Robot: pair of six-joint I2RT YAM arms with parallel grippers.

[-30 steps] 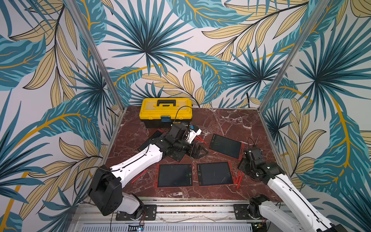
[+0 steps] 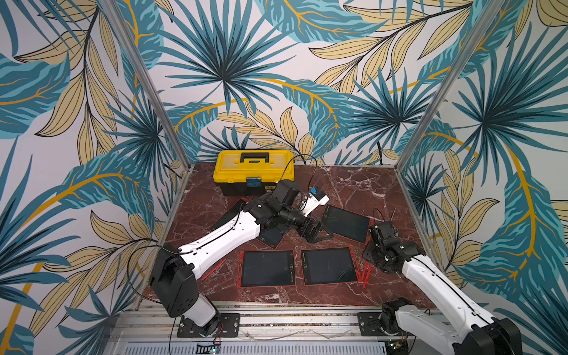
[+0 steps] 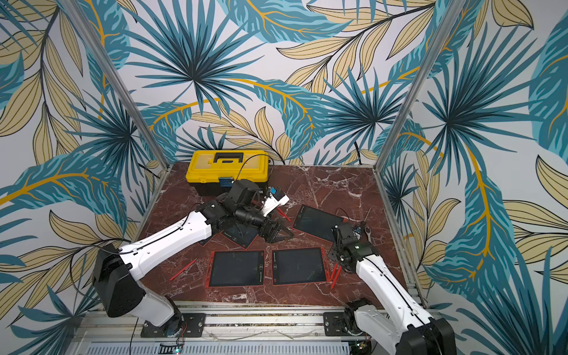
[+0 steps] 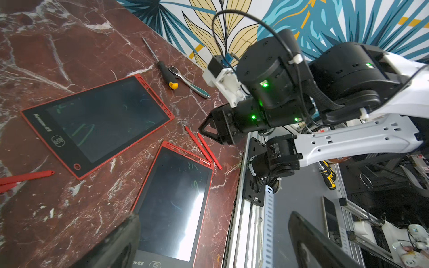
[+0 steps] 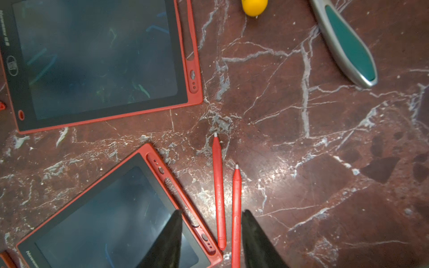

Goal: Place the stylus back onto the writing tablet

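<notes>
Two red styluses lie side by side on the table in the right wrist view, the left stylus (image 5: 218, 192) touching or nearly touching a corner of the front right tablet (image 5: 111, 214) and the other stylus (image 5: 236, 201) just right of it. The tablet's red side holder (image 5: 183, 196) shows no stylus in it. My right gripper is part open, its blurred fingers on either side of the styluses from above, and nothing is held. Over the middle of the table, my left gripper hangs wide open and empty.
Another tablet (image 2: 346, 224) lies behind, and one more tablet (image 2: 267, 268) at the front left. A screwdriver (image 4: 166, 73) and a ratchet wrench (image 4: 190, 82) lie at the right. The yellow toolbox (image 2: 253, 168) stands at the back left; the back right table is clear.
My left arm has swung right, and its gripper has shifted slightly right over the table. The right gripper has moved only a little near the styluses. The tablets have not moved.
</notes>
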